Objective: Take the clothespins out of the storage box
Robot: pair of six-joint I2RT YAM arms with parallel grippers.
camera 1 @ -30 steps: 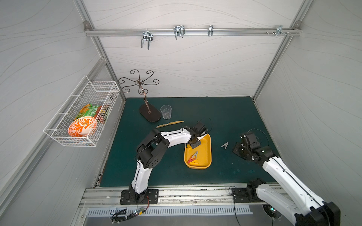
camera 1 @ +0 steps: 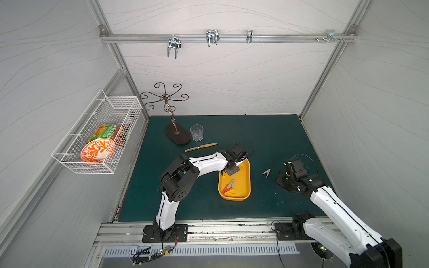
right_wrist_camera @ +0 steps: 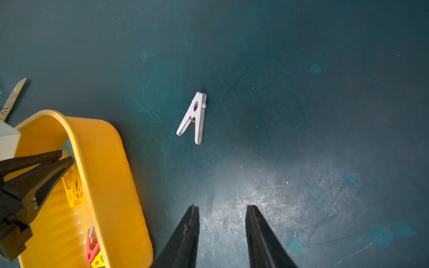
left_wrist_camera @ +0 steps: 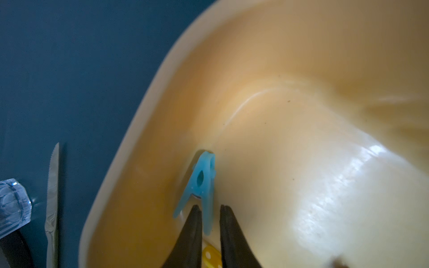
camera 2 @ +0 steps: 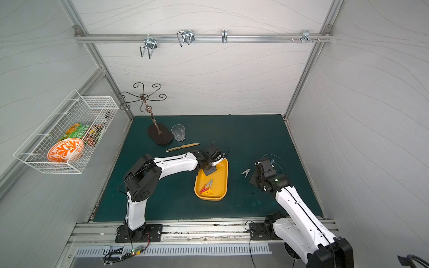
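The yellow storage box (camera 1: 244,176) stands mid-table. In the left wrist view a blue clothespin (left_wrist_camera: 206,178) lies against its inner wall, beside a yellow clothespin (left_wrist_camera: 211,257). My left gripper is down in the box, shut, its narrow fingertips at the blue pin's legs. One leg shows between them; whether it is gripped I cannot tell. A red clothespin (right_wrist_camera: 92,247) and more yellow show nearer the box's front. On the table right of the box lies a white clothespin (right_wrist_camera: 194,117). Over the bare table, my right gripper is open and empty.
Behind the box are a knife (camera 1: 201,147), a clear glass (camera 1: 196,132) and a metal stand (camera 1: 177,133). A white wire basket (camera 1: 82,168) hangs at the left wall. The table's right and back right are clear.
The right arm has shifted very slightly. My left gripper stays in the box in nearly the same place, and the box and white clothespin have not moved.
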